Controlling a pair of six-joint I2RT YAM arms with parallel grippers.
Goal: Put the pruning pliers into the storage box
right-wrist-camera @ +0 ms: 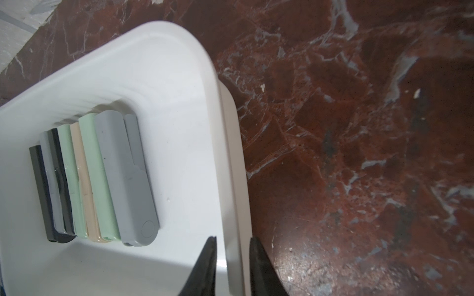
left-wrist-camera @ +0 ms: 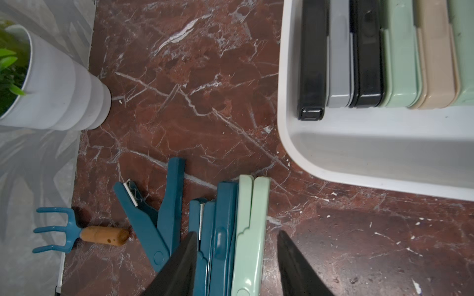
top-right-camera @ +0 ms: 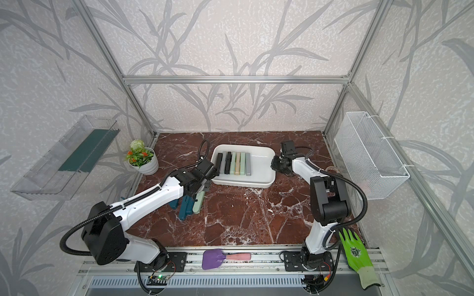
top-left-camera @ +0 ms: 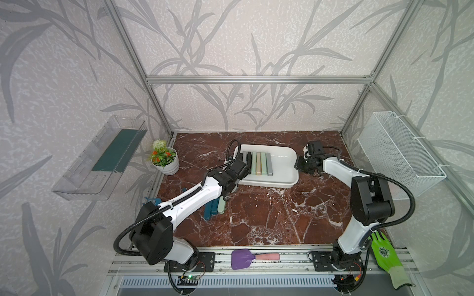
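Observation:
The white storage box point(top-right-camera: 267, 181) stands at the back middle, with several black, grey, green and beige pruning pliers point(right-wrist-camera: 123, 172) side by side in it. On the table, left of the box, lie a spread teal pair of pliers point(left-wrist-camera: 170, 209), closed teal pliers point(left-wrist-camera: 224, 212) and a light green pair point(left-wrist-camera: 251, 231). My left gripper is open above the closed teal and green pliers, holding nothing. Over the box's right end, my right gripper is narrowly open. The rim passes between its fingers in the right wrist view; contact cannot be told.
A potted plant point(top-left-camera: 169, 165) and a small fork point(left-wrist-camera: 84, 231) are at the left. Wire baskets hang on the left point(top-left-camera: 81, 192) and right point(top-left-camera: 402, 148) walls. The table's front middle is clear. A purple shovel point(top-left-camera: 242, 259) and a green glove point(top-left-camera: 387, 256) lie along the front.

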